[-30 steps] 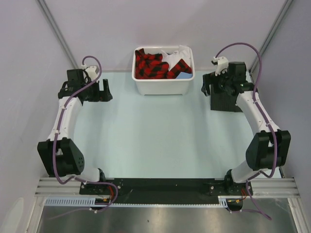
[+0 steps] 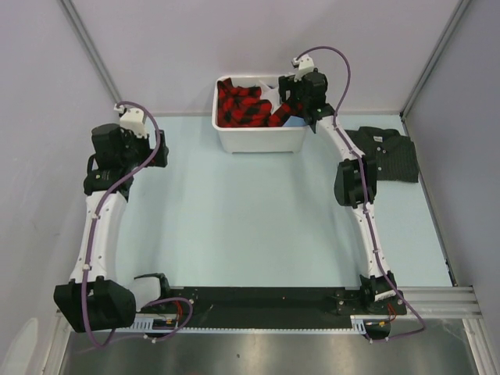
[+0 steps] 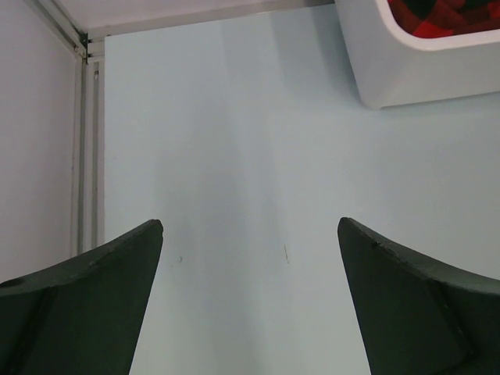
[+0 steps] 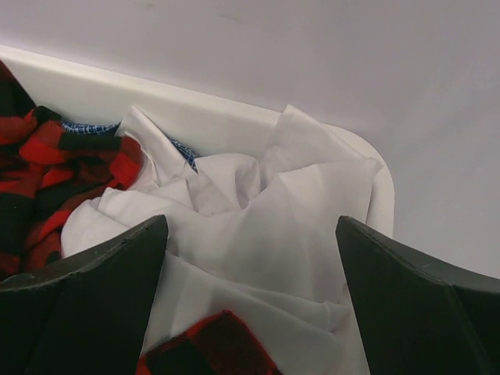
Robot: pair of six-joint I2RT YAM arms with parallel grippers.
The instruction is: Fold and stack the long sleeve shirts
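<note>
The white bin [image 2: 258, 139] at the back holds red-and-black checked cloth [image 2: 242, 105], white cloth [image 4: 258, 203] and a light blue piece. My open right gripper [image 2: 287, 87] is over the bin's right end, its fingers either side of the white cloth in the right wrist view. My left gripper [image 2: 146, 158] is open above bare table at the left; only table and the bin's corner show beyond its fingers in the left wrist view.
A dark folded garment [image 2: 394, 160] lies on the table's right side, behind the right arm. The middle and left of the table [image 2: 226, 219] are clear. Walls border the sides and back.
My right gripper has moved back and left from beside the bin to over its cloths. The left arm shifted slightly, mostly earlier, and stays at the left.
</note>
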